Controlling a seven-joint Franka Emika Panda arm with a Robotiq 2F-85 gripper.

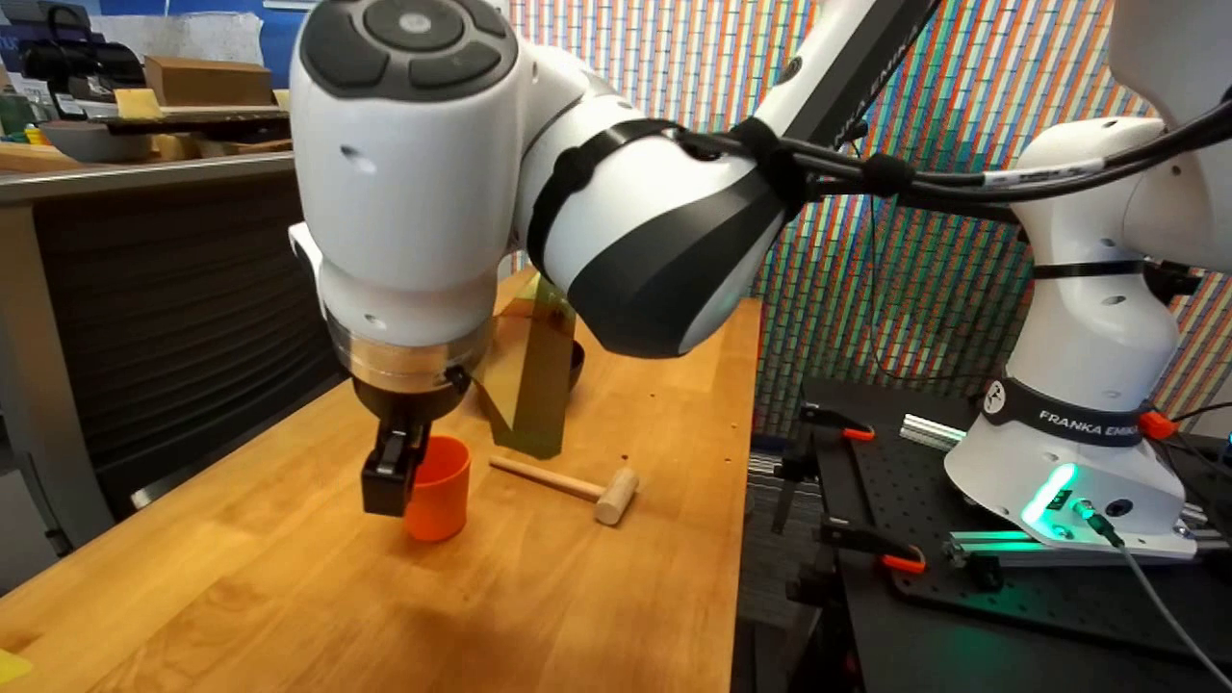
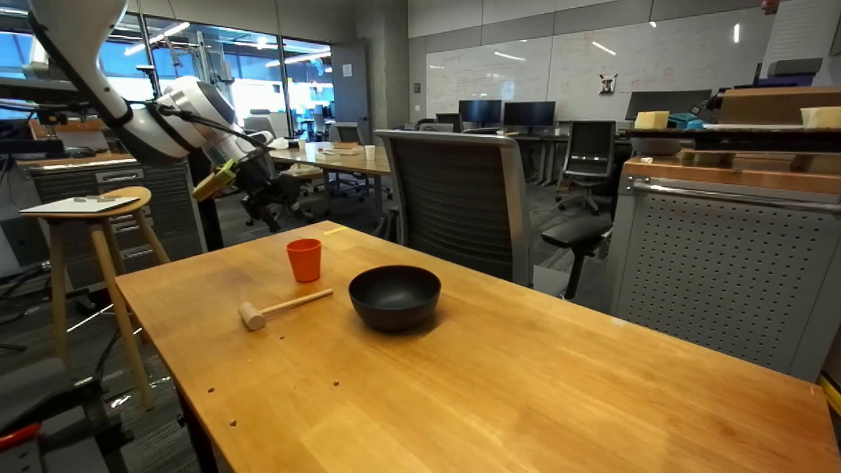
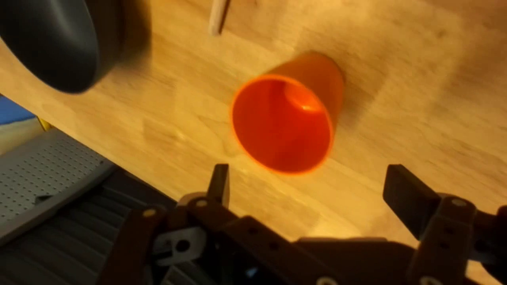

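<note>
An orange cup stands upright on the wooden table, and the wrist view looks into its empty mouth. My gripper is open, its two fingers wide apart with only bare table showing between them. In that view the cup lies just beyond the fingertips, between their lines and not touched. From exterior view 1 the gripper overlaps the left side of the cup. A wooden mallet lies beside the cup. The black bowl rests on the table past the mallet's handle end.
The table has wide free room beyond the bowl. An office chair stands close along one long edge. A yellowish translucent panel is attached to my arm near the wrist.
</note>
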